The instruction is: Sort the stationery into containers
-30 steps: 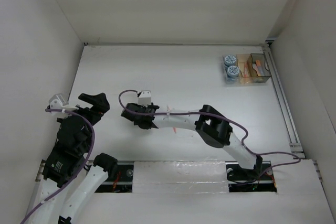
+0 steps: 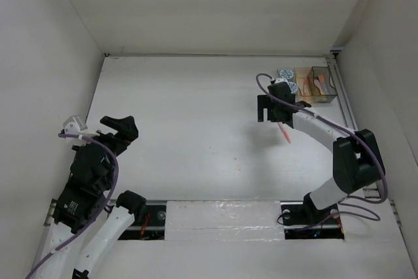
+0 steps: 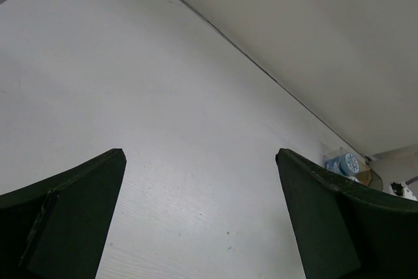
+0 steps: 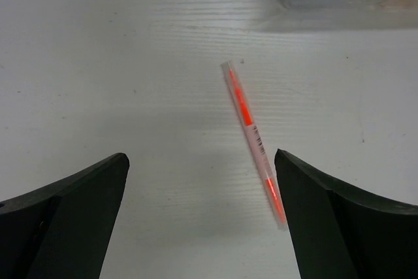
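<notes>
A slim red-and-clear stick, pen-like (image 4: 248, 129), lies on the table and slants between and ahead of my right gripper's fingers. Its near end shows beside the right finger (image 4: 339, 227). The right gripper is open above the table, empty; from the top the stick (image 2: 284, 132) shows just below that hand. My left gripper stands open at the table's left side with only bare surface between its fingers. Clear containers sit at the back right: one with blue round tubs (image 2: 286, 74), another dark-tinted box (image 2: 332, 93) holding an orange stick (image 2: 322, 83).
A beige section (image 2: 302, 72) lies between the tubs and the tinted box. The right forearm (image 2: 320, 129) passes in front of the containers. Walls close in the table's back and sides. The middle and left of the table are clear.
My right arm has swung right and back, toward the containers. The red stick shows farther right on the table than before. The left arm has stayed still.
</notes>
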